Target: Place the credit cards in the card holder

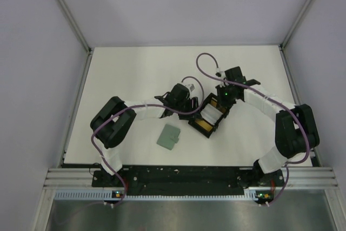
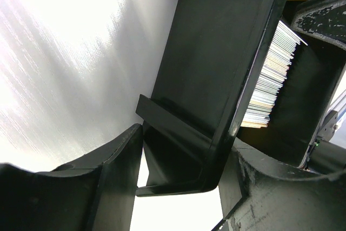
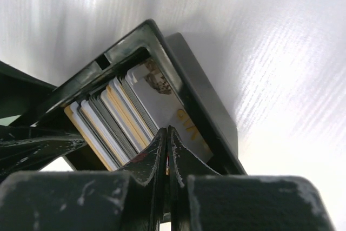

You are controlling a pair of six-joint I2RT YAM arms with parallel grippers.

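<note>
The black card holder (image 1: 200, 130) lies slanted in the middle of the table. My left gripper is shut on one end of the holder (image 2: 211, 41). In the right wrist view, a row of cards (image 3: 111, 120) leans inside a compartment, with a grey VIP card (image 3: 157, 98) outermost, against the holder's wall (image 3: 208, 120). My right gripper is shut, its tips together in front of the VIP card and nothing visible between them. Its fingers hide the lower part of the row. From above, white cards (image 1: 211, 113) show in the holder.
A flat grey-green piece (image 1: 168, 137) lies on the white table (image 1: 130, 68) left of the holder. Both grippers are close together at the holder, and the left fingers (image 3: 43, 144) reach into the right wrist view. The table's back is clear.
</note>
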